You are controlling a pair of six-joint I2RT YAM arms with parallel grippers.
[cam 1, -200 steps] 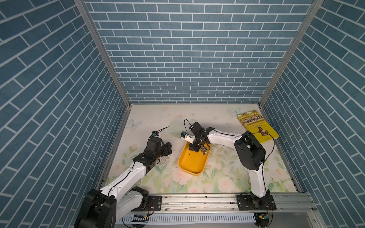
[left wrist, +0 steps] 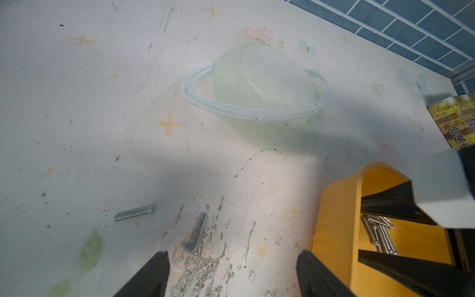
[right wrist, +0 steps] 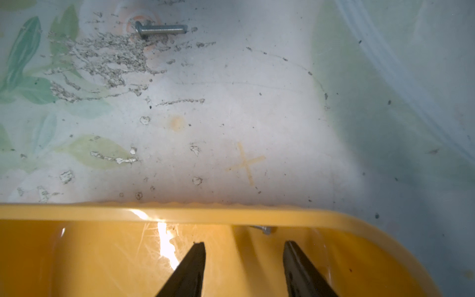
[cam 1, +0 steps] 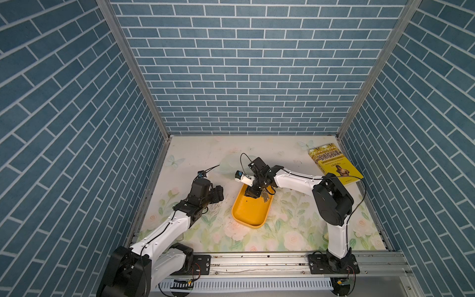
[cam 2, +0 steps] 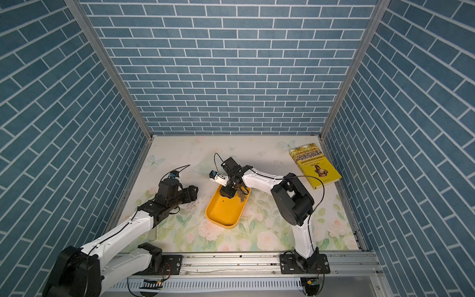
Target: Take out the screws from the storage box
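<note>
The orange storage box stands mid-table, with several screws lying loose in its far end in the left wrist view. Over that end my right gripper is open and points down, nothing between its fingers; one screw shows on the box floor beyond them, partly hidden by the rim. Left of the box, my left gripper hangs low over the table with its fingers parted and empty. On the table before it lie two screws: one tilted upward, the other nearly flat.
A yellow book lies at the back right, clear of the box. The right arm reaches across the table behind and right of the box. Behind and in front of the box the table is bare.
The right arm's elbow has shifted slightly to the right, while its gripper has stayed over the far end of the box. The left arm and the box look unmoved.
</note>
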